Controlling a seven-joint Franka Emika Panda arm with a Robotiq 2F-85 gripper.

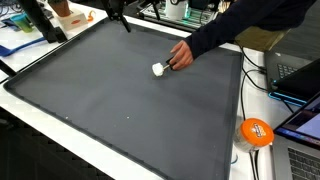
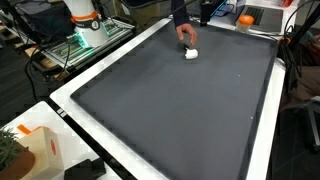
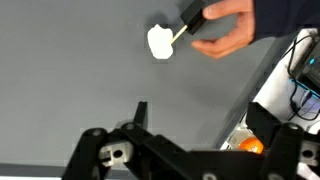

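A small white, rounded lump lies on the dark grey board (image 1: pixel 110 95), with a thin stick at its side. In the wrist view the white lump shows clearly, and a black piece (image 3: pixel 192 14) sits at the far end of the stick. A person's hand (image 3: pixel 232 28) in a dark sleeve reaches to the black piece; whether the fingers grip it I cannot tell. My gripper stands open, its fingers wide apart above bare board, with the object off beyond them.
An orange-lidded container (image 1: pixel 254 134) stands at the board's right side, near laptops (image 1: pixel 292 80) and cables. Potted plants (image 1: pixel 68 16) and other clutter are at the upper left. Most of the board is clear.
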